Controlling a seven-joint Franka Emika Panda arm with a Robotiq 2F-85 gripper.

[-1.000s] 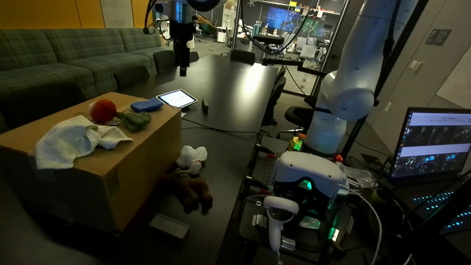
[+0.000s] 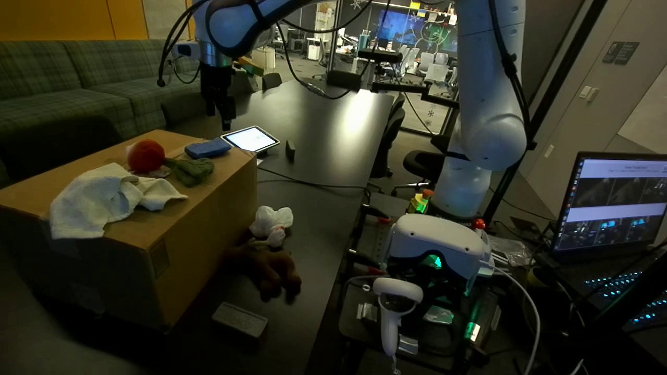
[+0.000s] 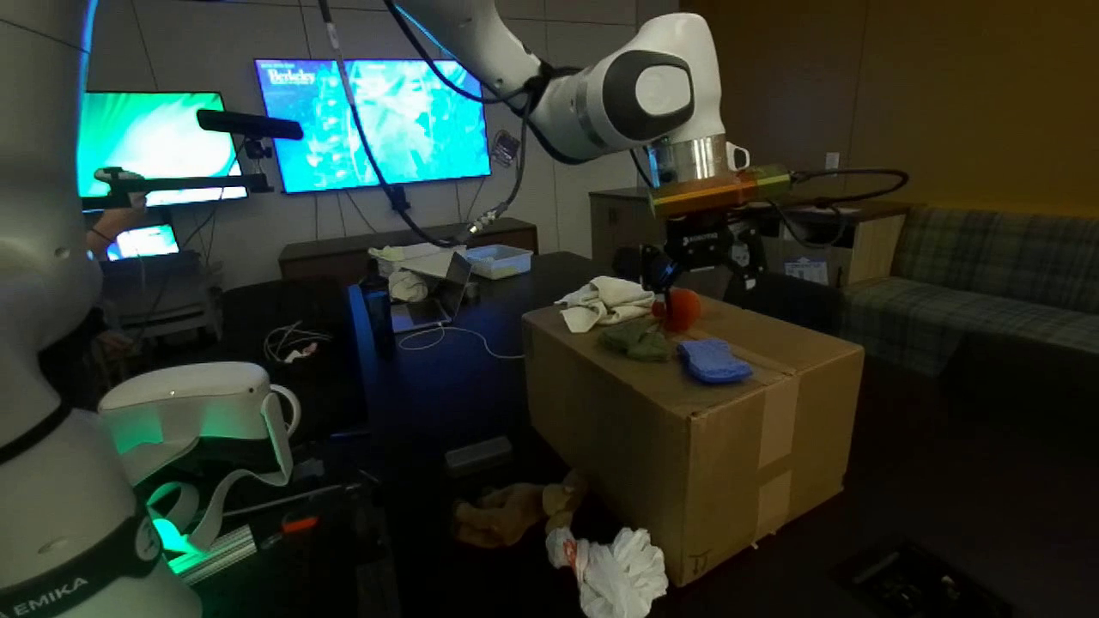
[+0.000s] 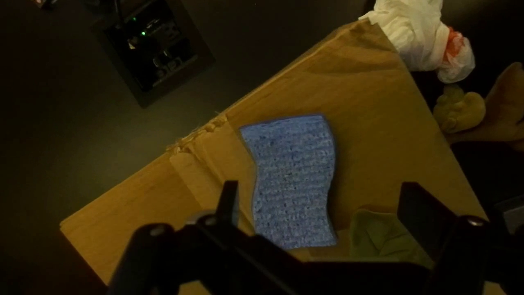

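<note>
A blue sponge [image 4: 294,182] with wavy edges lies flat on the cardboard box [image 4: 383,128], close to the box's taped edge. My gripper hovers above it, open, its two dark fingers spread wider than the sponge and nothing held between them. In exterior view 1 the gripper [image 2: 223,122] is up in the air over the sponge's end of the box. Beside the sponge [image 2: 208,148] sit a green cloth item [image 2: 190,171] and a red ball [image 2: 146,156]. A white towel [image 2: 103,199] is draped over the box's near end.
On the dark table beside the box lie a white plastic bag [image 2: 271,222], a brown plush toy [image 2: 266,272] and a grey eraser-like block [image 2: 240,319]. Behind the box a lit tablet [image 2: 250,138] rests on the table, whose far part is mostly clear.
In exterior view 1 my gripper has come down and leftward, nearer the box. It stays above the box top. The objects on the box look unmoved.
</note>
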